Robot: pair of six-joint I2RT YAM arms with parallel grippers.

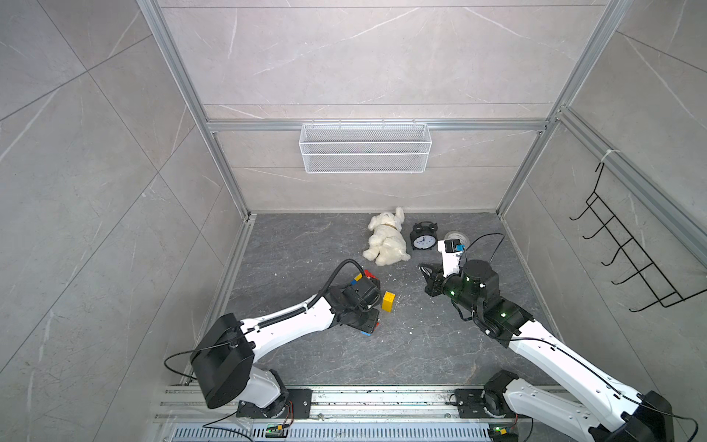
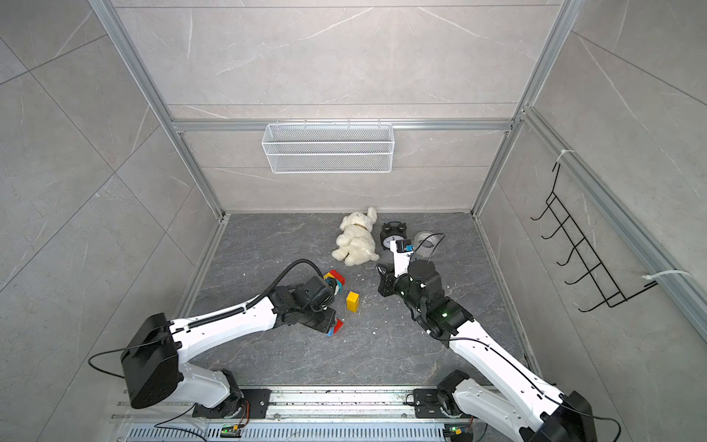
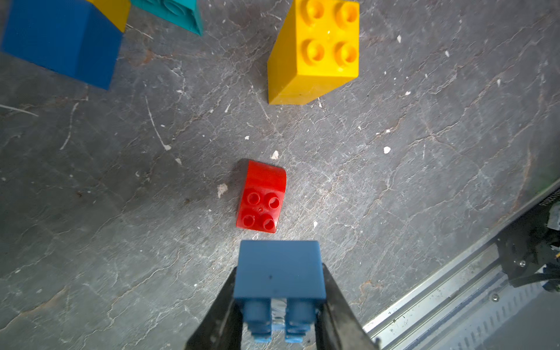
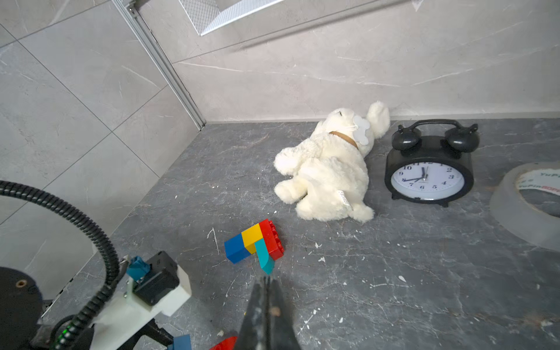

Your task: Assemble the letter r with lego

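My left gripper is shut on a blue brick [image 3: 280, 265], whose studs point back between the fingers. Just ahead of this brick in the left wrist view, a loose red brick [image 3: 261, 197] with one curved end lies on the floor. Farther off, a tall yellow brick [image 3: 315, 52] stands upright. Joined blue, yellow, red and teal bricks [image 4: 252, 233] lie together in the right wrist view; the left wrist view shows only their blue, yellow and teal parts [image 3: 175, 10]. My right gripper is shut, nothing visible between its fingers, above the floor right of the bricks.
A white plush toy [image 1: 386, 239], a black alarm clock [image 4: 431, 166] and a tape roll [image 4: 528, 204] sit toward the back wall. A wire basket [image 1: 365, 147] hangs above them, and a black hook rack [image 1: 626, 250] on the right wall. The front floor is clear.
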